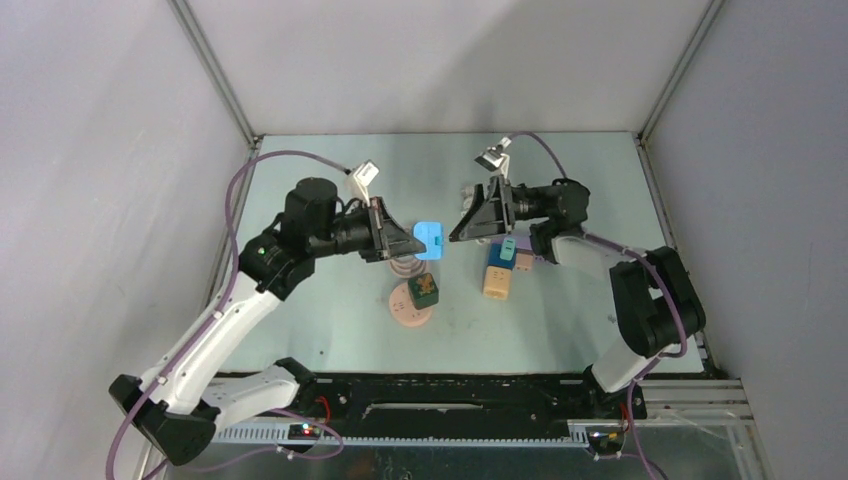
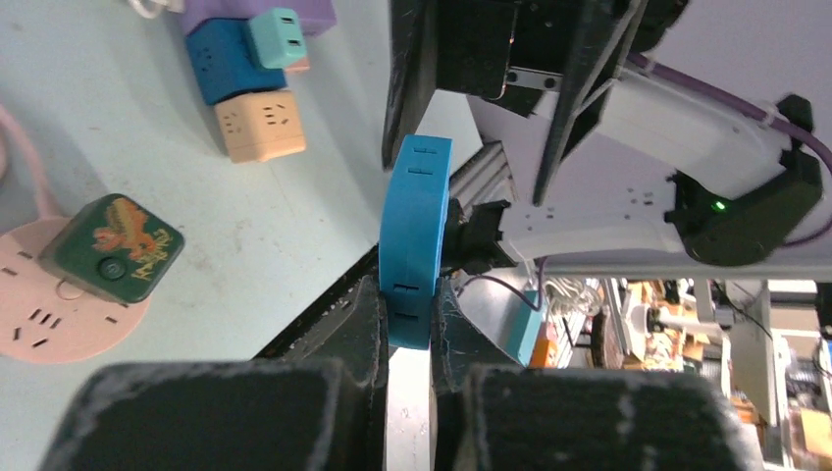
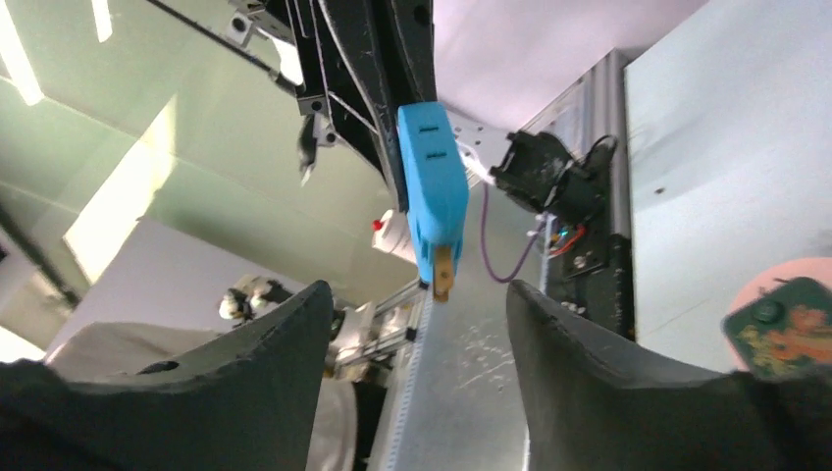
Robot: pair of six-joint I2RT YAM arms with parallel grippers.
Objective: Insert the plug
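Observation:
A flat light-blue plug (image 1: 428,240) is held by my left gripper (image 1: 414,246) above the table's middle. In the left wrist view it (image 2: 417,235) stands upright between the shut fingertips. My right gripper (image 1: 456,237) is just to the plug's right, fingers apart with nothing between them. In the right wrist view the blue plug (image 3: 434,182) faces me, with a brassy prong (image 3: 442,270) at its lower end, beyond the gap between the blurred fingers.
Below lie a pink round power strip (image 1: 405,312) with a green block (image 1: 423,289), and to the right blue (image 1: 499,259), tan (image 1: 495,285), mint (image 2: 275,39) and purple (image 2: 314,10) adapters. The table's left part (image 1: 290,330) is clear.

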